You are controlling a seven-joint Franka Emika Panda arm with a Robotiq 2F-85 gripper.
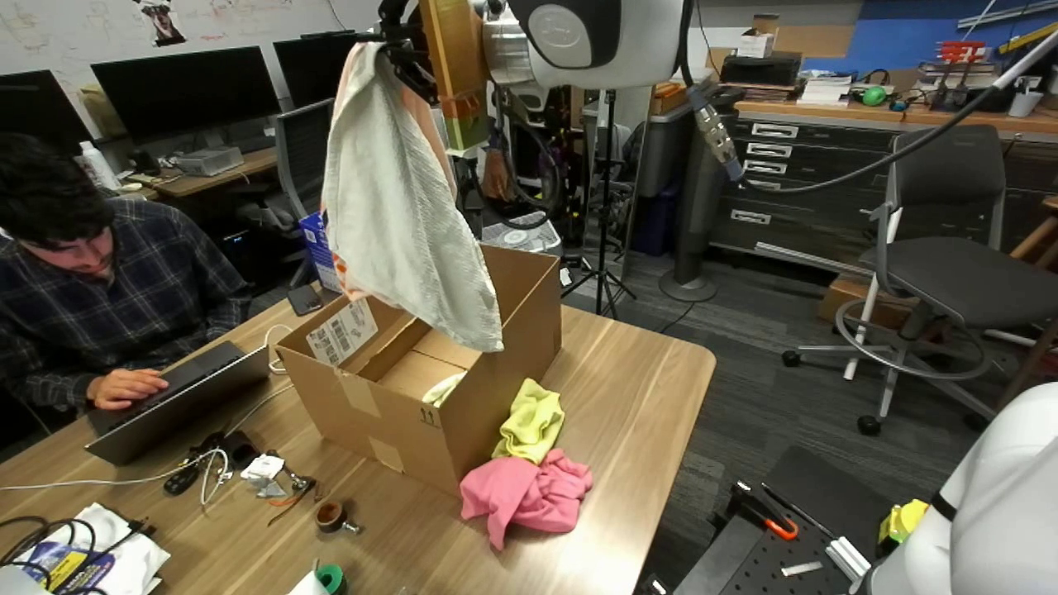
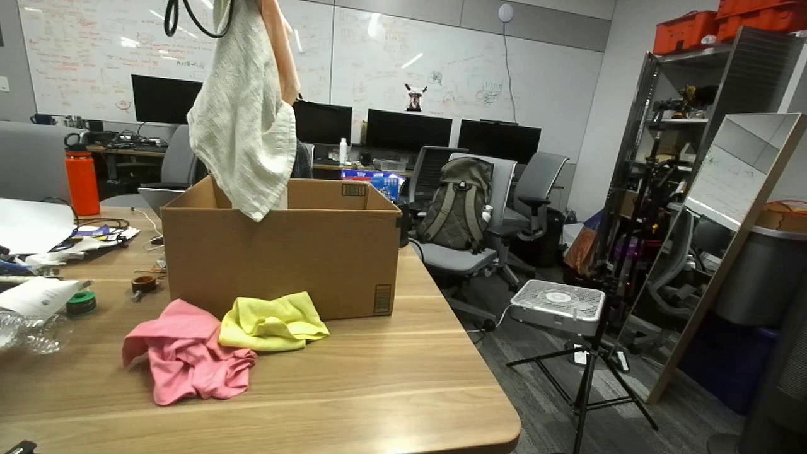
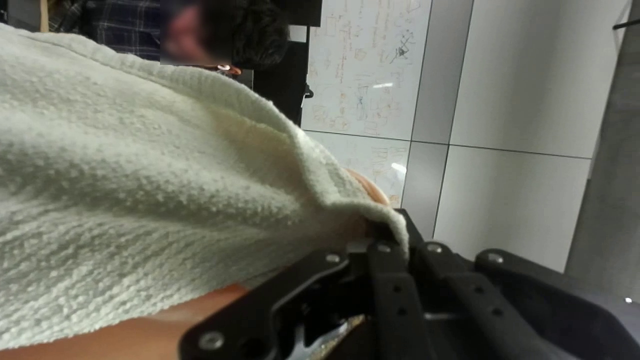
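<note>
A white towel with an orange-patterned other side (image 1: 402, 198) hangs from my gripper (image 1: 388, 54), which is shut on its upper corner. In exterior view 1 its lower end hangs over the cardboard box (image 1: 397, 431). From the other side the towel (image 2: 246, 113) drapes in front of the box's far interior, its tip overlapping the near rim. The wrist view has the towel (image 3: 150, 198) filling the left, its edge pinched at the dark fingers (image 3: 393, 288). A pale cloth (image 1: 443, 388) shows inside the open box. Beside the box lie a yellow cloth (image 2: 272, 324) and a pink cloth (image 2: 193, 352).
Left of the box sit a laptop (image 1: 178, 397), cables and a brown tape roll (image 1: 330, 516); a person (image 1: 109, 268) works there. Bare table (image 2: 423, 386) lies at the right, ending at a rounded corner.
</note>
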